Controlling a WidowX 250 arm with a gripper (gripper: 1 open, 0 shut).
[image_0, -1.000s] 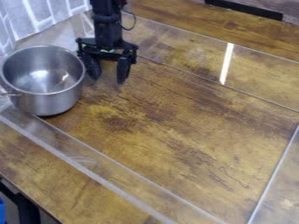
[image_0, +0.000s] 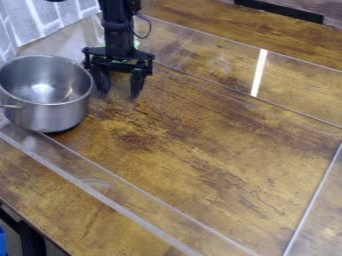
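Note:
A large stainless steel pot (image_0: 46, 93) with side handles stands on the wooden table at the left. Behind it and a little to its right is the black gripper (image_0: 118, 72), pointing down close to the table surface. Something small and light green shows partly behind the arm. Whether the fingers hold anything, or how far apart they stand, is hard to make out.
The wooden table (image_0: 214, 150) is clear across the middle and right. Clear plastic edging runs along its sides. A light, ribbed object (image_0: 30, 20) is at the back left.
The gripper has shifted slightly to the left and down. The pot looks nearly unchanged.

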